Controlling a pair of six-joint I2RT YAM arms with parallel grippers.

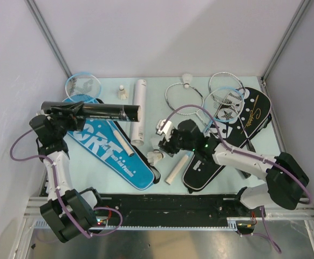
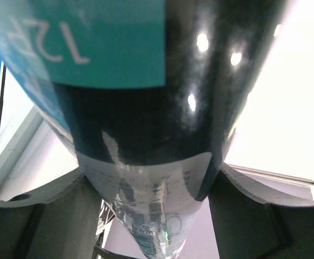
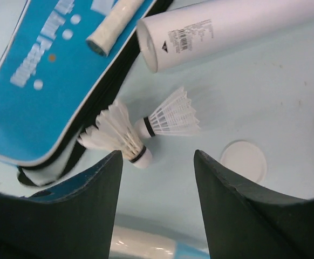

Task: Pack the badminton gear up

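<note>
My left gripper (image 1: 73, 112) is shut on a dark cylindrical shuttlecock tube (image 1: 111, 111), held level above the blue racket bag (image 1: 119, 162). In the left wrist view the glossy tube (image 2: 146, 118) fills the space between the fingers. My right gripper stands open, nothing between its fingers, above two white shuttlecocks that lie close together. One shuttlecock (image 3: 141, 156) has its cork toward the gripper; the other shuttlecock (image 3: 173, 116) spreads its feathers to the right. A white tube (image 1: 138, 110) lies to the right of the blue bag.
A black racket bag (image 1: 204, 170) and several rackets (image 1: 227, 105) cover the right side. Single shuttlecocks stand at the back, one shuttlecock (image 1: 123, 93) left and one shuttlecock (image 1: 186, 79) centre. A white disc (image 3: 244, 161) lies beside the shuttlecock pair. The table's front-left area is clear.
</note>
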